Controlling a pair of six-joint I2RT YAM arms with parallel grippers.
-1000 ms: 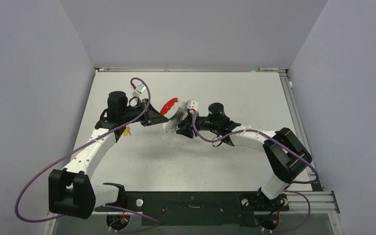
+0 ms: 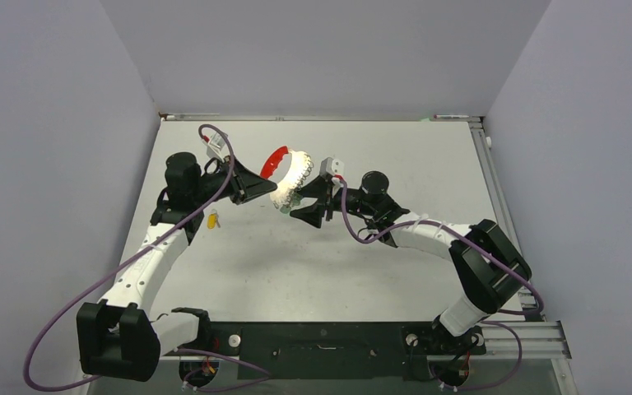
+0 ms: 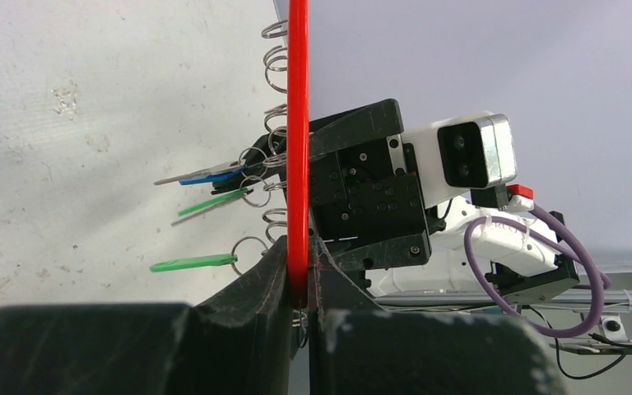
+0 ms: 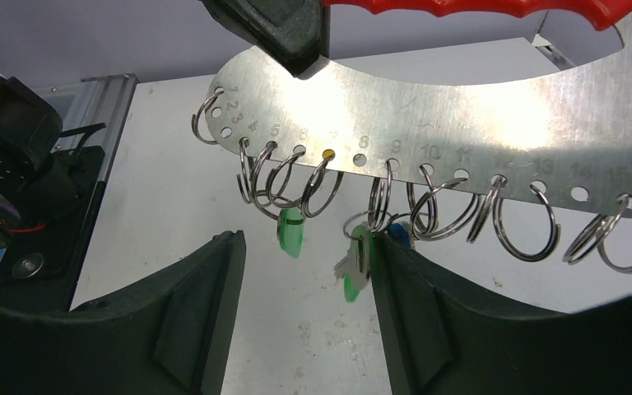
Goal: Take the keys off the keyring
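Note:
My left gripper is shut on the red handle [image 3: 297, 115] of a numbered steel keyring plate [image 4: 477, 123]. Metal rings hang along its holes, with several keys on some: a green key [image 4: 290, 234], another green key [image 3: 189, 263], and a blue-headed key [image 3: 210, 177] beside a silver one. My right gripper stands open just right of the plate in the top view. In its own view the keys hang above and between its fingers, apparently not gripped.
A yellow key [image 2: 212, 220] lies on the white table [image 2: 296, 271] beside the left arm. The table's middle front is clear. Walls border the sides and back.
Over the last second both arms have drawn slightly apart and toward the back; the plate has moved left with my left gripper.

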